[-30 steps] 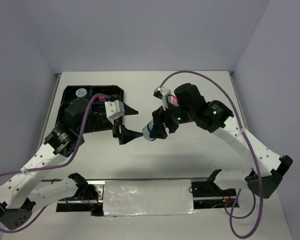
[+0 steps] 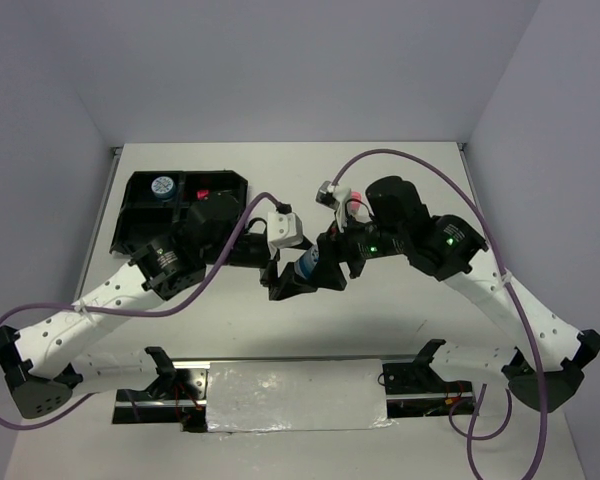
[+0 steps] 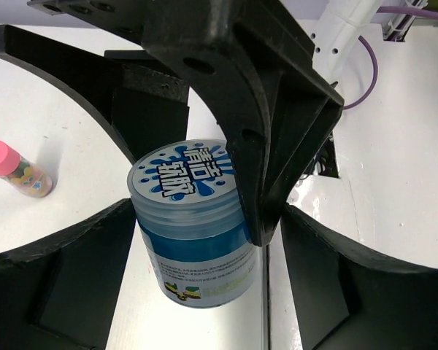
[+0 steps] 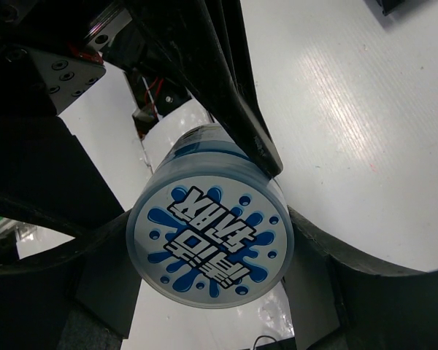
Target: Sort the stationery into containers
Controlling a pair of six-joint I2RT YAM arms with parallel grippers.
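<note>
A clear jar (image 3: 197, 248) with blue contents and a blue-splash label on its lid is held in the air between both arms. My right gripper (image 2: 325, 262) is shut on it. Around the lid end of the same jar (image 4: 210, 240) stands my left gripper (image 2: 285, 268), its fingers open on either side. Whether the left fingers touch the jar cannot be told. A black compartment box (image 2: 123, 222) stands at the back left, partly covered by the left arm. One compartment holds a similar blue-lidded jar (image 2: 163, 187), another a red item (image 2: 203, 193).
A small bottle with a pink cap (image 3: 1, 156) stands on the table behind the right gripper. White table (image 2: 280, 335) lies clear in front of the grippers. The two arms are very close together.
My left gripper has moved right, from beside the jar to around it. The right gripper, still holding the jar, has shifted slightly to the right.
</note>
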